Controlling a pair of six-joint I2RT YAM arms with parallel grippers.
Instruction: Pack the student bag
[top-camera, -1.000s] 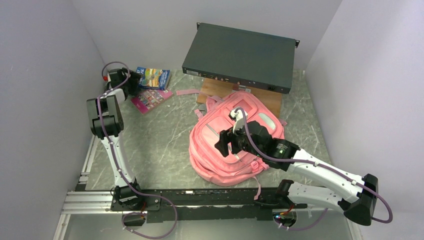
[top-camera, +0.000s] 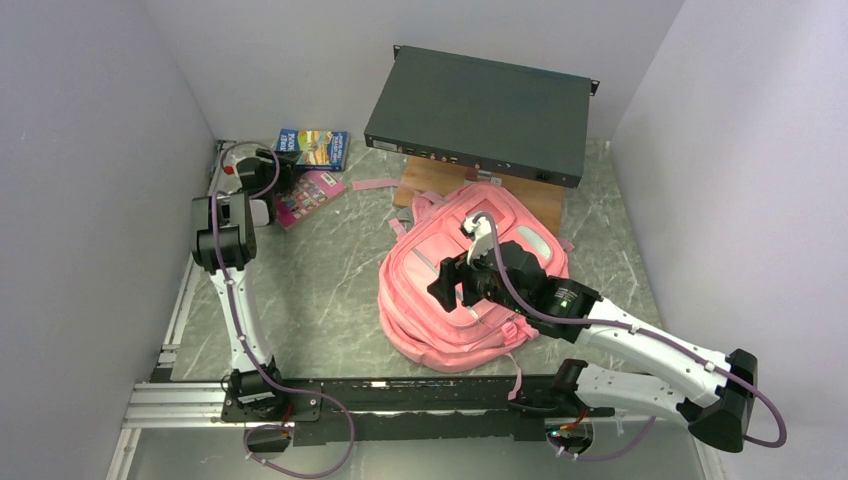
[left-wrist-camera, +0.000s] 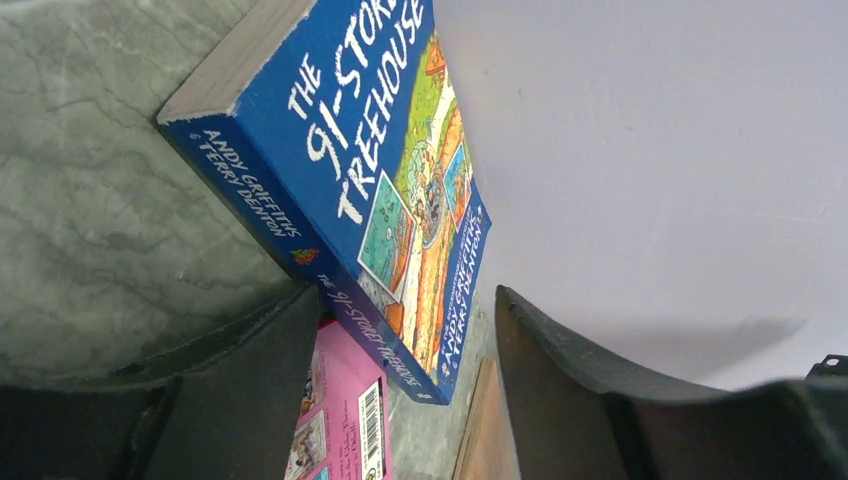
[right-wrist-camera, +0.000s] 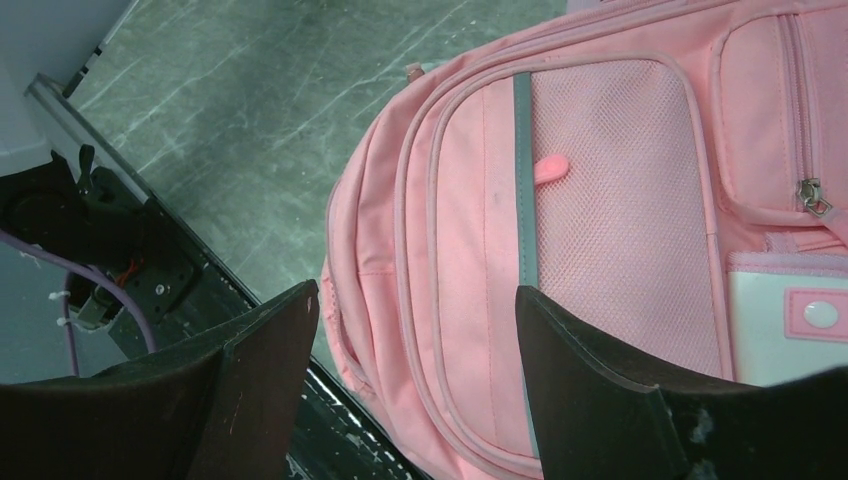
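Note:
A blue book (left-wrist-camera: 370, 150), "The 91-Storey Treehouse", lies at the far left corner, its spine towards my left gripper. The fingers stand wide apart beside the spine, with a visible gap between the cover and the right finger. A pink book (top-camera: 312, 197) lies just in front of the blue one, partly covered by the left gripper in the top view. The pink bag (top-camera: 440, 310) lies flat at the middle right, front pockets up. Over it hangs my right gripper, fingers apart and nothing between them.
A large dark metal box (top-camera: 480, 110) stands on a wooden block (top-camera: 430, 178) behind the bag. Bare marble table (top-camera: 310, 300) stretches between the bag and the left arm. Grey walls close in the left, back and right sides.
My left gripper has moved right and slightly towards the front. The blue book has shifted slightly right and back, uncovering more of the pink book. My right arm is nearly still.

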